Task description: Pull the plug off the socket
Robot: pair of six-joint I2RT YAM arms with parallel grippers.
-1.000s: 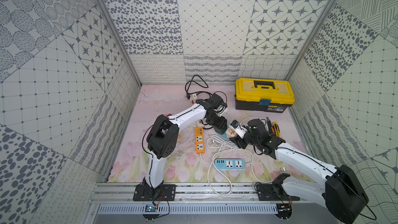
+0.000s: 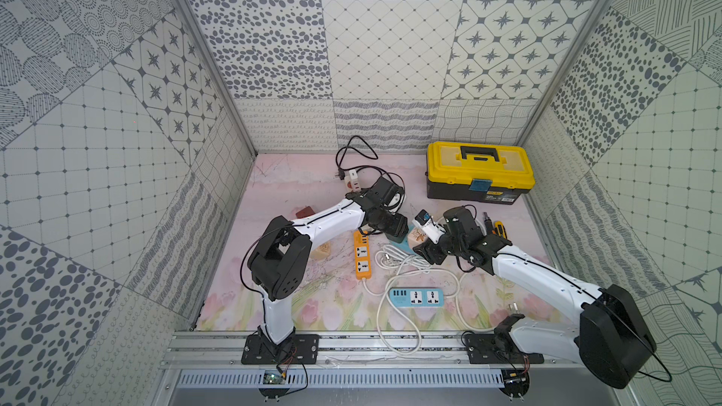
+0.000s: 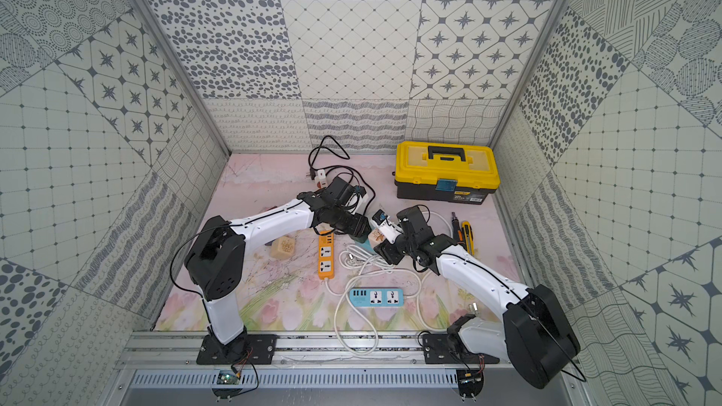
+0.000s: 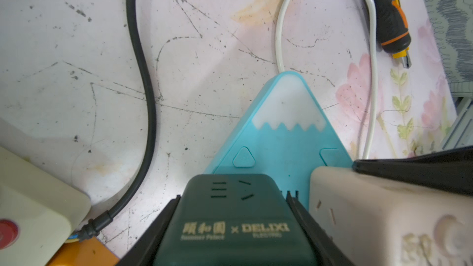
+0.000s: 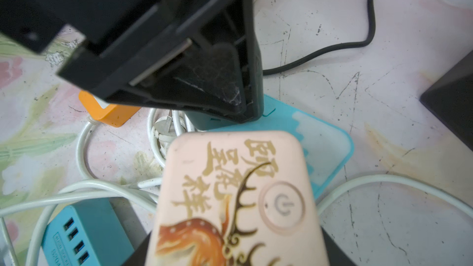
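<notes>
My left gripper (image 2: 397,227) is shut on a dark green plug adapter (image 4: 235,216) printed DELIXI, held just above a triangular blue power strip (image 4: 285,147) with a white tip. My right gripper (image 2: 425,244) is shut on a pale pink adapter (image 5: 236,197) with a deer print and power button, right beside the green one over the same blue strip. The left gripper's black body hides much of the green adapter in the right wrist view. Whether either adapter still sits in a socket cannot be told.
An orange power strip (image 2: 362,254), a rectangular blue strip (image 2: 416,297) and coiled white cables lie in front. A yellow toolbox (image 2: 480,169) stands at the back right, screwdrivers (image 4: 389,24) at the right. Black cables lie behind.
Both grippers, with their adapters, have shifted slightly over the last second, the right arm a little upward and back in the top view. Both remain close together over the blue strip.
</notes>
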